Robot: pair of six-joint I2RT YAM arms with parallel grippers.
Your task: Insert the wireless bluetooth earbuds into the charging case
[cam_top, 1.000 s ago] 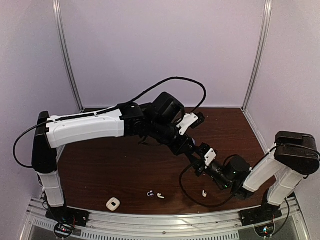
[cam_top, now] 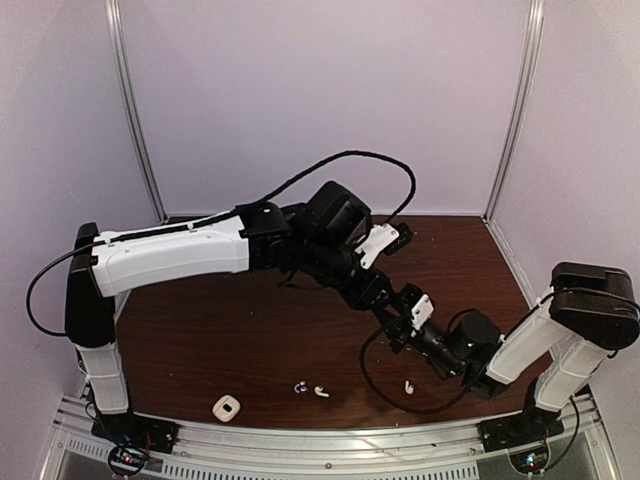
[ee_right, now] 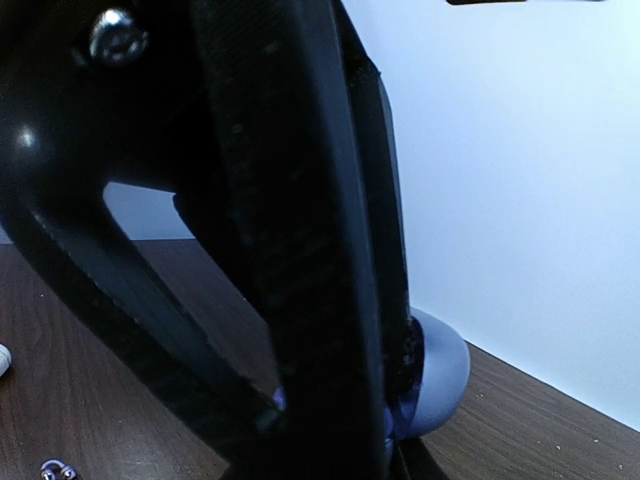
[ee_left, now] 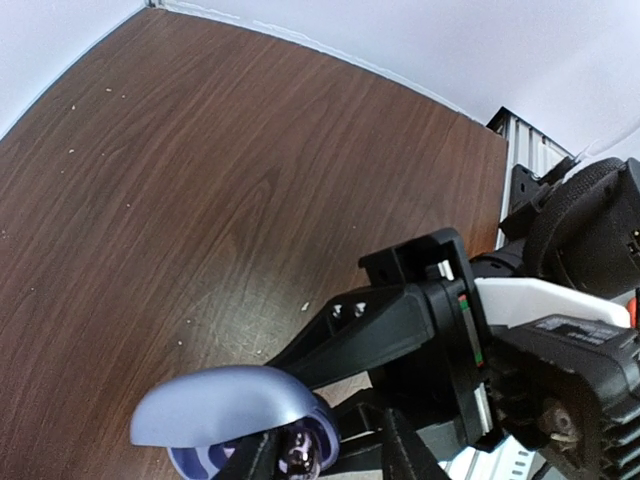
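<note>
A lilac charging case with its lid raised is clamped in my right gripper (cam_top: 402, 318), as both wrist views show; its curved back (ee_right: 440, 375) shows in the right wrist view. My left gripper is at the case's opening, its fingertips by a shiny lilac earbud in the cavity. Whether they grip it is unclear. A small lilac earbud (cam_top: 301, 387) lies on the table below the arms.
A white case (cam_top: 226, 408) and white earbuds (cam_top: 321, 391) lie along the table's front. The back of the table is clear; walls enclose it.
The left arm has shifted very slightly down in the top view. The right arm looks unmoved.
</note>
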